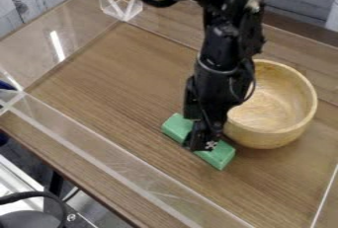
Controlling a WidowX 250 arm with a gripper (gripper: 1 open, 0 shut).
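Note:
The black arm reaches down from the top to my gripper (201,133), which is open over a green block (216,157) lying on the wooden table (106,84). The fingertips are down at the block's middle; whether they touch it is hard to tell. A wide, pale wooden bowl (283,104) sits just right of the block, partly behind the arm.
Clear plastic walls (106,158) run along the table's left and front edges. A small clear bracket (122,5) stands at the back left. The left half of the table is bare. Dark equipment lies beyond the lower left edge.

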